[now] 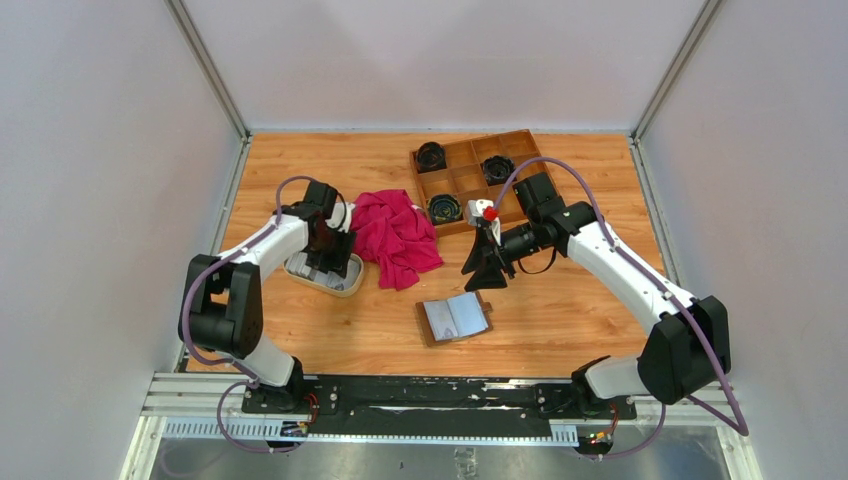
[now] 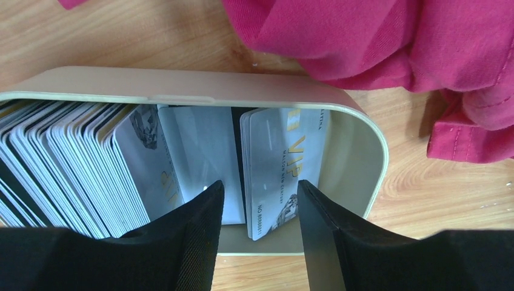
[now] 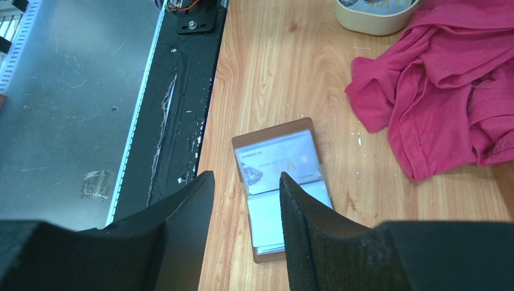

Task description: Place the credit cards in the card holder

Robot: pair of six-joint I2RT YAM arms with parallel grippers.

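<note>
A cream box [image 1: 340, 290] of cards stands left of the table's middle. My left gripper is open right over it, its fingertips by a short stack of VIP cards [image 2: 282, 151]; a long row of cards [image 2: 85, 163] fills the box's other end. The brown card holder [image 1: 430, 335] lies open at front centre, with a VIP card visible in its upper sleeve in the right wrist view. My right gripper is above the holder, fingers apart and empty.
A crumpled magenta cloth [image 1: 390, 235] lies beside the box. A wooden compartment tray [image 1: 470, 175] with black round pieces is at the back right. Bare table surrounds the holder and extends to the right.
</note>
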